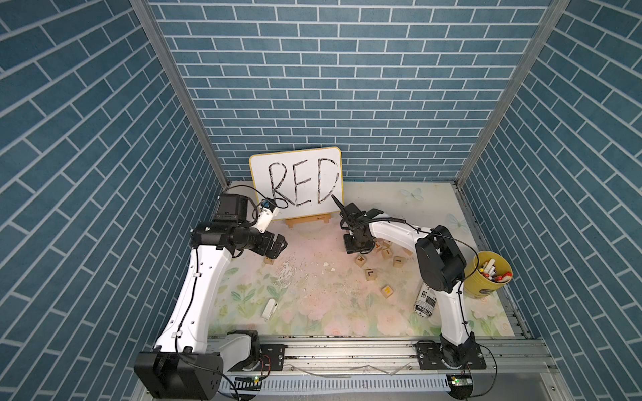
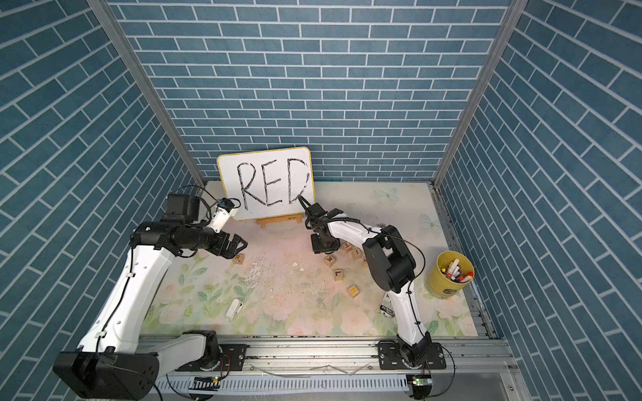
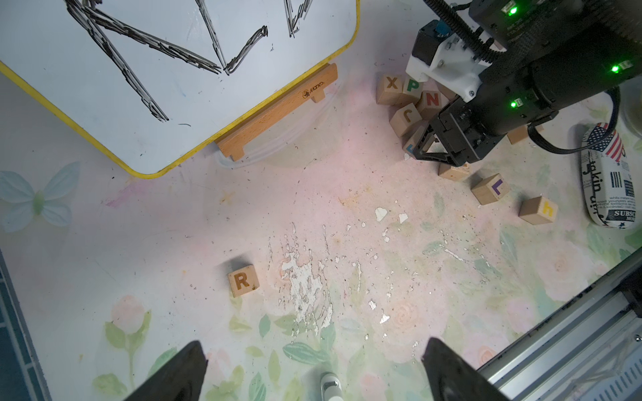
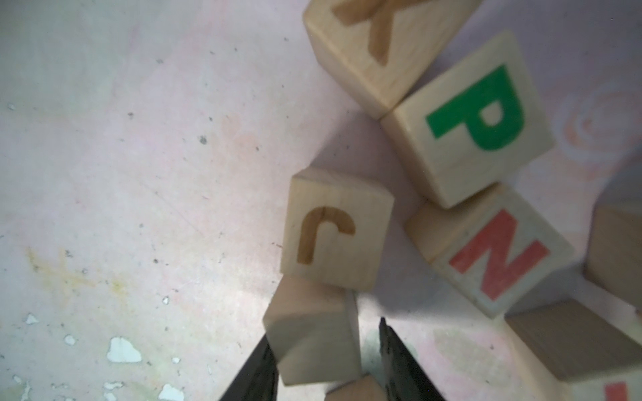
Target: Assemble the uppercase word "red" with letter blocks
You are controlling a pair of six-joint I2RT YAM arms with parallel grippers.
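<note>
A whiteboard point(image 1: 295, 175) shows RED in black. A lone R block point(image 3: 243, 280) lies on the left, below my left gripper point(image 1: 275, 246), which stands open and empty. My right gripper is low among the blocks at centre right, its fingers either side of a plain-faced block point(image 4: 309, 327) whose letter is hidden; whether they touch it I cannot tell. Near it are a J block point(image 4: 334, 234), green P block point(image 4: 468, 133), red N block point(image 4: 491, 247), L block point(image 3: 489, 189) and a yellow-lettered block point(image 3: 538, 210).
A yellow marker cup point(image 1: 481, 287) and a printed pouch point(image 3: 605, 187) stand at the right. A white eraser point(image 1: 269, 308) lies at the front left. The middle of the table is mostly clear, with some white flakes.
</note>
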